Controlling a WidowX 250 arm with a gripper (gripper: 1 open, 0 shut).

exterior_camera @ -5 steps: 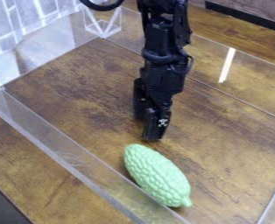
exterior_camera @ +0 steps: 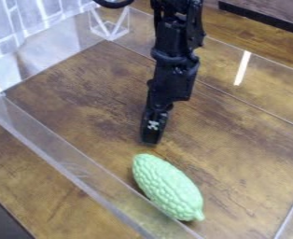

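A pale green, bumpy, elongated object point(exterior_camera: 167, 187) lies on the wooden floor of the tray near the bottom centre. The black gripper point(exterior_camera: 154, 126) hangs low over the wood, behind and a little left of the green object and apart from it. How its fingers stand is hard to make out in this view.
Clear plastic walls point(exterior_camera: 60, 143) border the workspace along the left and the far side. Bare wooden board point(exterior_camera: 236, 140) lies to the right and to the left of the gripper. A white strip point(exterior_camera: 242, 67) is at the upper right.
The gripper has shifted slightly left and its lower part has turned, now looking narrower from the camera. The green object has not moved.
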